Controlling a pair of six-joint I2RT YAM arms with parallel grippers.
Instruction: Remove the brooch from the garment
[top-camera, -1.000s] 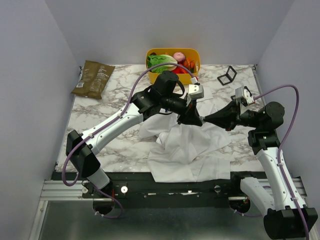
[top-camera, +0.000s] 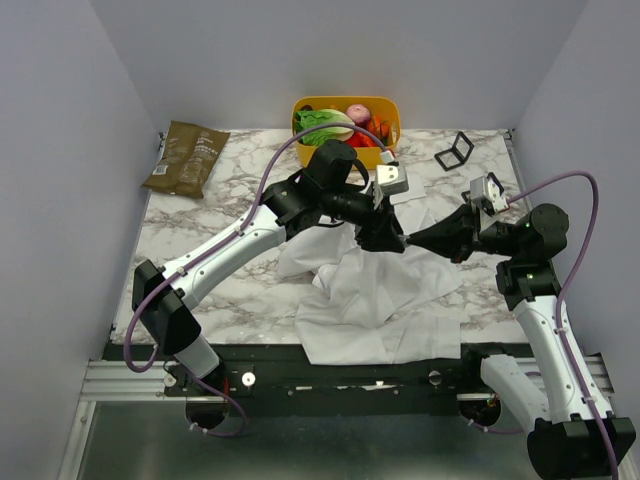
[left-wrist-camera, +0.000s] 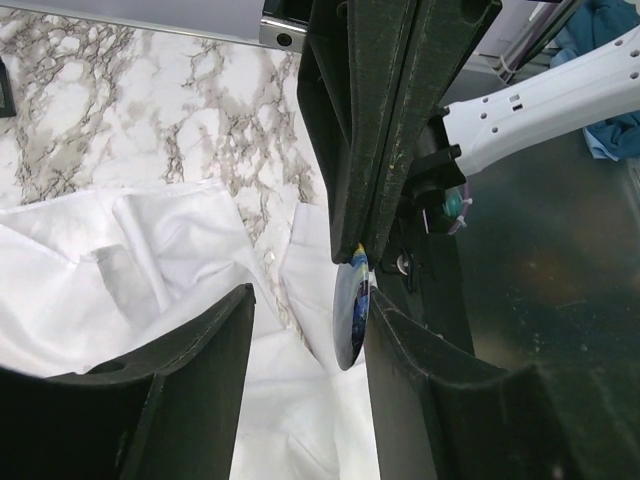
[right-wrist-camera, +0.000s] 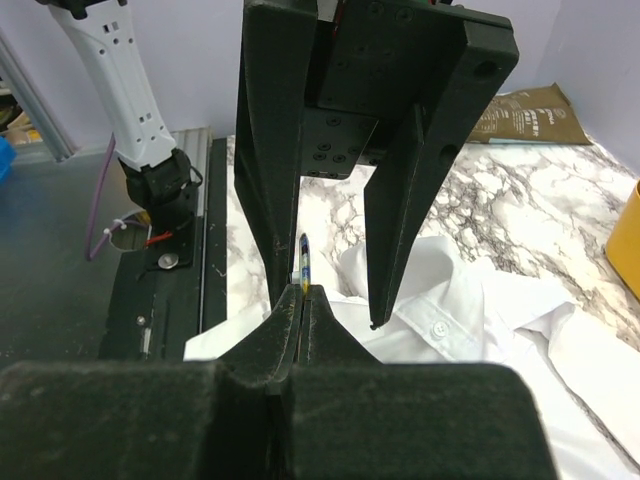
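The brooch (left-wrist-camera: 350, 310) is a thin disc, pale with a blue and yellow edge, held clear above the white garment (top-camera: 365, 290). My right gripper is shut on it, its fingertips pinching one edge; the disc shows edge-on in the right wrist view. My left gripper faces it with its fingers apart. The brooch stands between those fingers, close to the right-hand one in the left wrist view; whether it touches that finger I cannot tell. In the top view both grippers meet over the garment, hiding most of the brooch.
At the back stands a yellow basket (top-camera: 308, 156) of vegetables. A brown bag (top-camera: 186, 160) lies back left, and a black frame (top-camera: 455, 151) back right. Bare marble table (top-camera: 235, 300) shows left of the garment.
The left gripper's fingers look more spread than before in the top view. Both arms and the garment have stayed nearly in place.
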